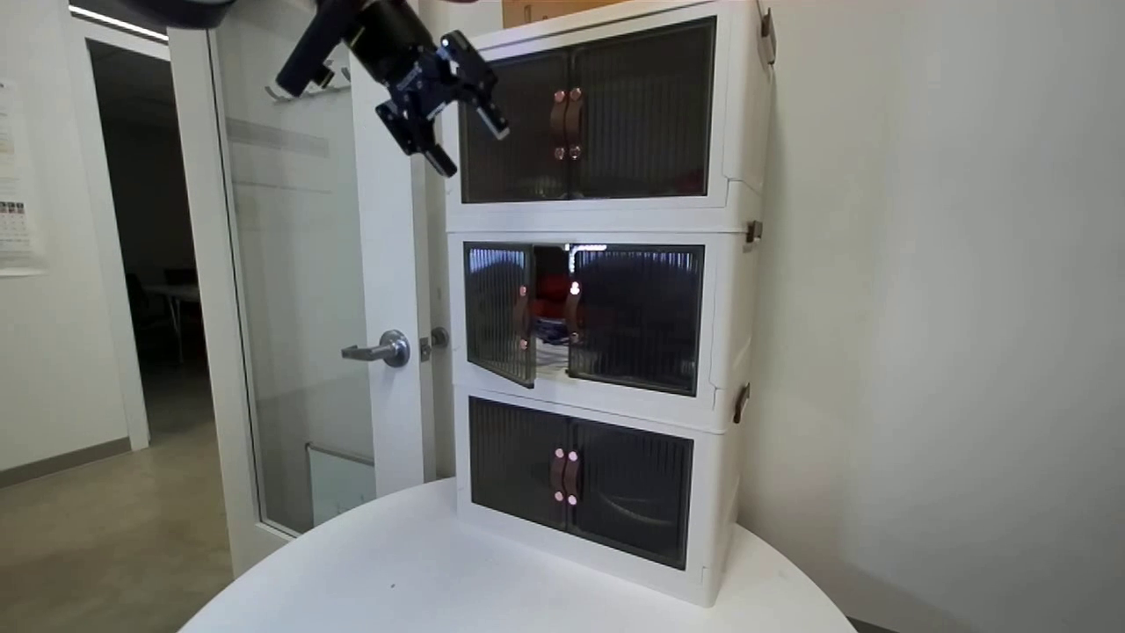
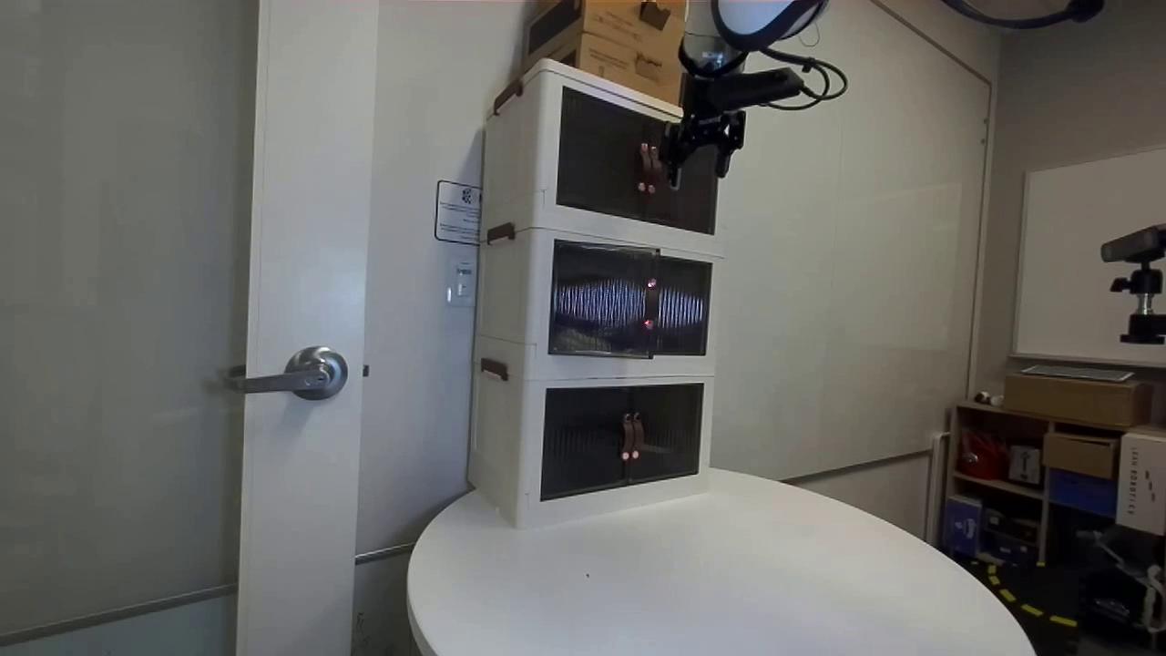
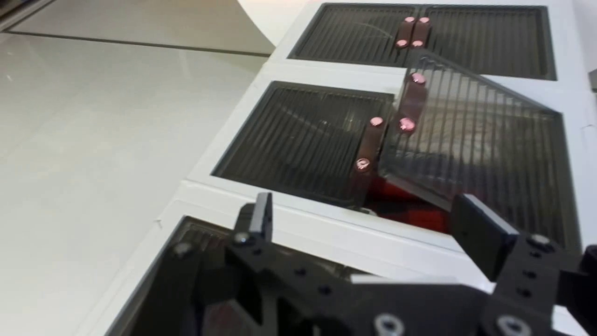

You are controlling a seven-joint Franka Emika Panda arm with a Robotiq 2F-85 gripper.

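A white cabinet [image 1: 591,218] of three stacked units, each with two dark ribbed doors, stands on the table. In the middle unit, the left door [image 1: 500,315] is swung partly outward, while the right door [image 1: 638,320] sits in its frame or close to it. Through the gap show red and dark contents [image 1: 551,301], their shapes unclear. High in front of the top unit, my gripper [image 1: 472,148] is open, its fingers [image 3: 261,215] wide apart with nothing between them. The wrist view shows the ajar door [image 3: 475,134] beyond the fingertips, its brown handle [image 3: 413,101] apart from them.
The round white table [image 2: 765,568] is bare in front of the cabinet. Cardboard boxes [image 2: 629,49] rest on its top. A glass door with a metal lever handle [image 1: 380,349] is close on the left; a wall borders the right side.
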